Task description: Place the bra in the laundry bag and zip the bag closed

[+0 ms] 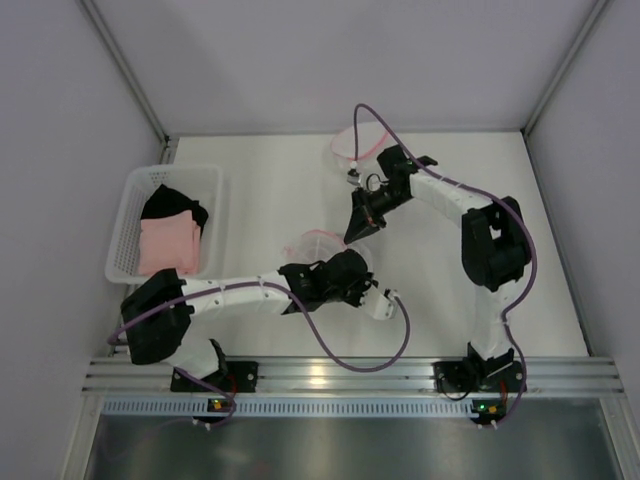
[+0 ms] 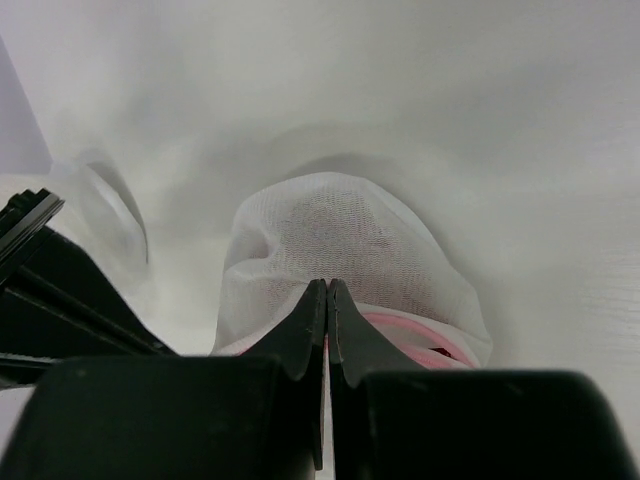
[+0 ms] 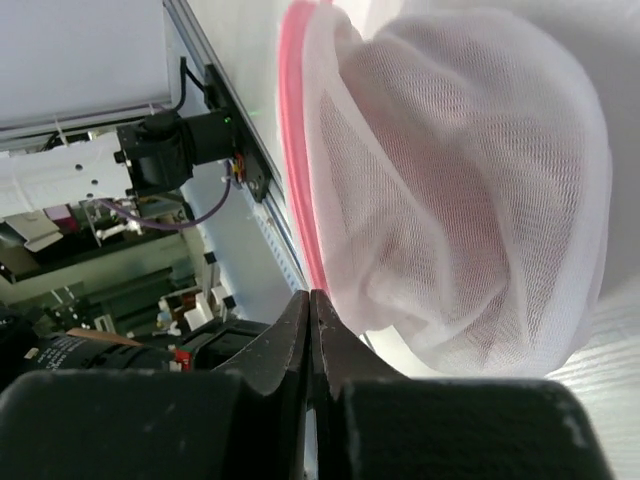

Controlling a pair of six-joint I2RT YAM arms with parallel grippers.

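A white mesh laundry bag (image 1: 313,250) with a pink zipper lies at the table's middle. In the left wrist view my left gripper is shut over the mesh (image 2: 340,235) and its pink trim (image 2: 420,330); in the right wrist view my right gripper is shut at the end of the pink zipper band (image 3: 295,140), beside the bunched mesh (image 3: 460,190). Whether either fingertips pinch any fabric is unclear. In the top view both grippers meet closely over the bag, partly hiding it. I cannot make out the bra.
A white basket (image 1: 118,235) with folded pink cloth (image 1: 168,243) and black cloth (image 1: 165,200) stands at the left. Another mesh bag (image 1: 355,140) lies at the back middle. The table right of centre is fairly clear beneath the right arm.
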